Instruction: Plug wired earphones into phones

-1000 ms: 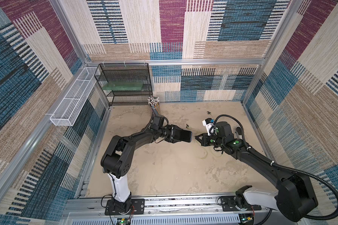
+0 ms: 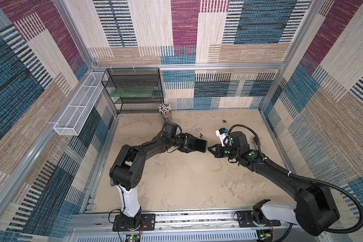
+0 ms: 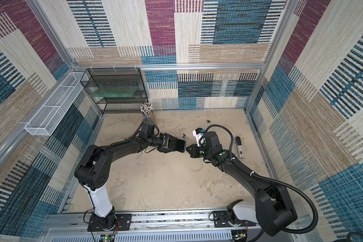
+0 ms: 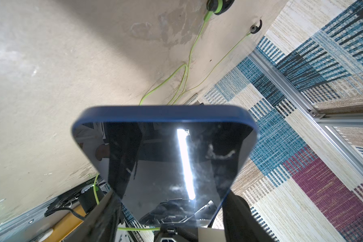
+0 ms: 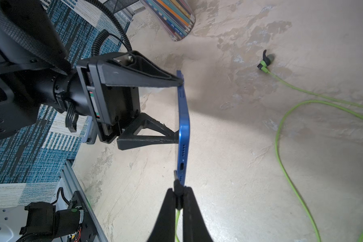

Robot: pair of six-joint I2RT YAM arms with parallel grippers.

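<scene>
My left gripper is shut on the blue-edged phone, gripping its sides; the dark screen (image 4: 165, 169) fills much of the left wrist view. The phone's bottom end has a small port (image 5: 182, 166). My right gripper is shut on the black earphone plug (image 5: 177, 186), its metal tip (image 5: 175, 174) pointing at the phone's bottom end. The tip appears just off the port, toward the lower corner; I cannot tell whether it touches. A green earphone cable (image 5: 284, 165) trails over the table.
Earbuds (image 5: 265, 61) lie on the table behind the arms. A pencil cup (image 5: 177, 28) stands near the black wire shelf (image 2: 133, 86) at the back left. A dark tool (image 3: 239, 147) lies at the right. The front table area is clear.
My right gripper has moved slightly left toward the phone, and the phone has shifted slightly right, so the gap between them has narrowed. Both grips look unchanged.
</scene>
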